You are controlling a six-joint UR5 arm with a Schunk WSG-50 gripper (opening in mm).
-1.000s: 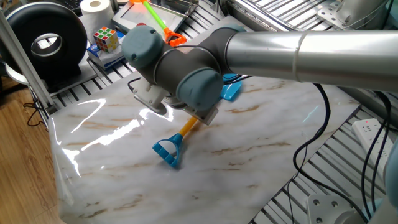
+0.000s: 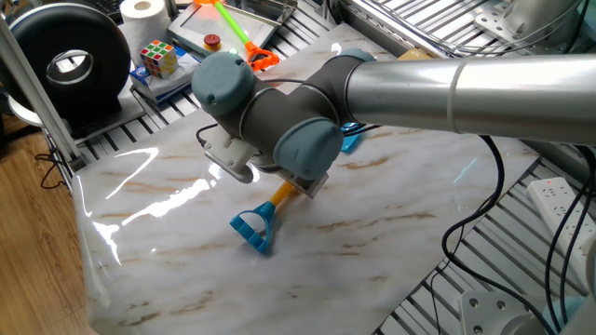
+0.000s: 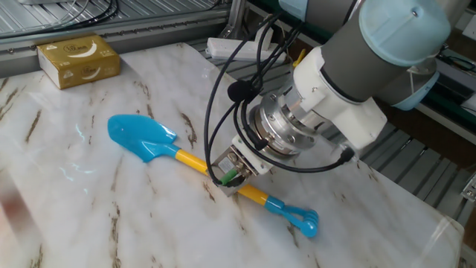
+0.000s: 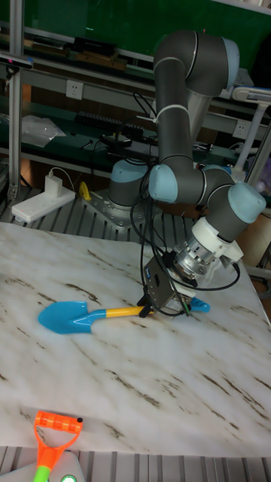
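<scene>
A toy shovel with a blue blade point(image 3: 140, 135), a yellow shaft point(image 3: 191, 160) and a blue D-shaped handle point(image 3: 300, 217) lies on the marble-patterned table. My gripper point(image 3: 230, 183) points down at the middle of the shaft and covers a stretch of it. In exterior view 3 the gripper point(image 4: 157, 306) is low at the shaft. Whether its fingers are closed around the shaft is hidden by the gripper body and cables. From exterior view 1, the wrist blocks the shaft's upper part, while the blue handle point(image 2: 253, 230) shows below it.
A yellow box point(image 3: 79, 61) stands at the table's edge beyond the blade. An orange-and-green toy point(image 2: 244, 39) lies off the table, near a Rubik's cube point(image 2: 158, 58) and a large black ring point(image 2: 65, 63). Much of the table around the shovel is bare.
The wrist has shifted slightly right and down in exterior view 1, covering more of the blade. The blue handle has moved a tiny bit rightward.
</scene>
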